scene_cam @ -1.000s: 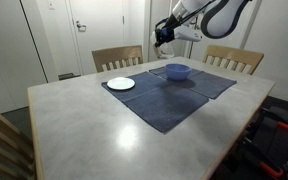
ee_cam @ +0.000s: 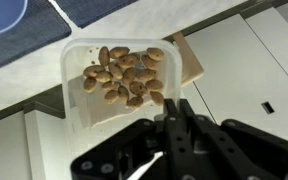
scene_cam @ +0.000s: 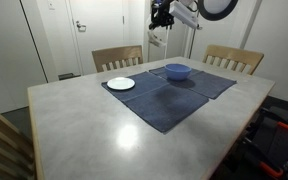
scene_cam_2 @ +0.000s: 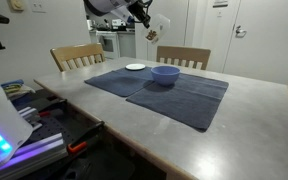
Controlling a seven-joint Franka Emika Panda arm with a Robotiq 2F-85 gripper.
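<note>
A clear container (ee_cam: 76, 92) with several brown, almond-like nuts (ee_cam: 129, 70) in it fills the middle of the wrist view. My gripper is shut on its near wall. In exterior view 2 the container (scene_cam_2: 160, 28) hangs tilted in the air beside my gripper (scene_cam_2: 146, 22), high above the table. Below it, apart from it, the blue bowl (scene_cam_2: 165, 77) sits on the table; exterior view 1 shows the bowl (scene_cam: 179, 73) on a dark mat. The bowl's inside is hard to make out.
A white plate (scene_cam: 121, 84) lies to the left of the bowl in exterior view 1. Dark mats (scene_cam: 164, 105) cover part of the white table (scene_cam: 69, 130). Chairs (scene_cam: 119, 60) stand round it. The table's left half is bare.
Over the last second my gripper has risen and drifted slightly left in exterior view 1, carrying the container farther above the bowl. The bowl and plate have stayed put.
</note>
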